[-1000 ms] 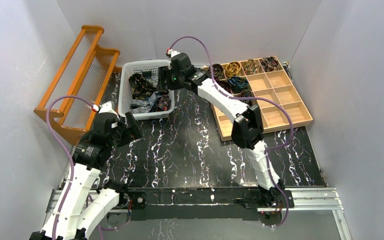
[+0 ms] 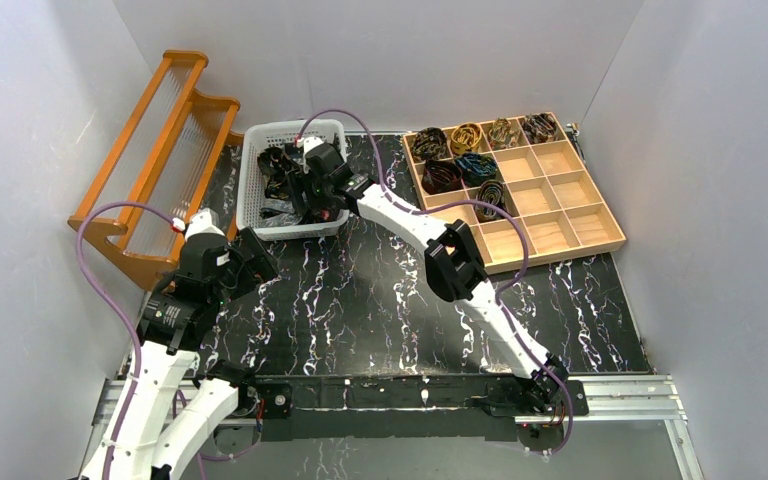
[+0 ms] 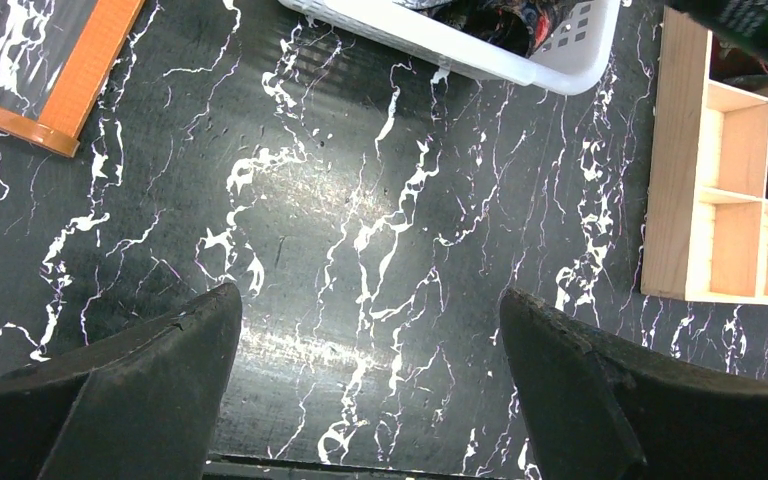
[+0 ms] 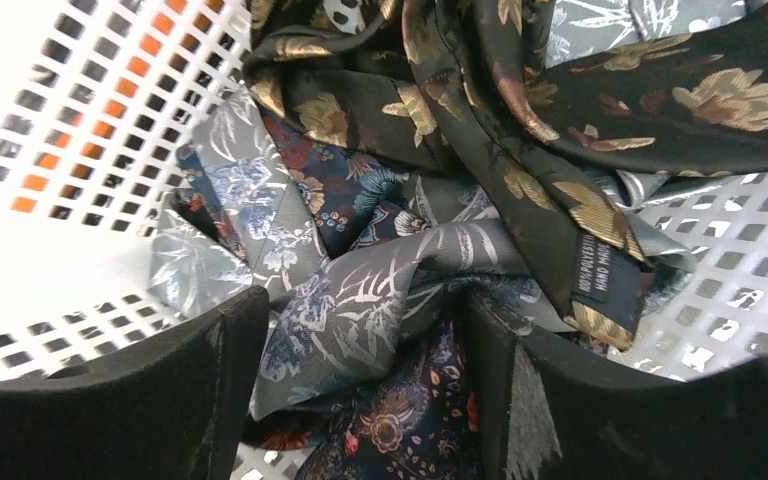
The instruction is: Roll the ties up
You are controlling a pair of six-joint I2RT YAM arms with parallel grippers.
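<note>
Loose ties lie heaped in a white basket [image 2: 293, 229] at the back left in the top view. Down in that heap is my right gripper, its fingers part open on either side of a grey patterned tie [image 4: 370, 300] and a dark floral tie [image 4: 400, 420]. The fabric bunches up between them; whether both fingers press on it cannot be told. A black tie with gold leaves [image 4: 520, 160] loops over the heap just beyond. My left gripper stands open over bare marble, in front of the basket, with nothing between its fingers.
A wooden compartment box [image 2: 600, 225] at the back right holds several rolled ties [image 2: 467, 137]; its right and front cells are empty. A wooden rack [image 2: 150, 160] stands left of the basket. The marble table's middle [image 2: 360, 310] is clear.
My right gripper has moved left from the basket's right edge and in among the ties, its fingers now around fabric. The left arm has shifted only slightly.
</note>
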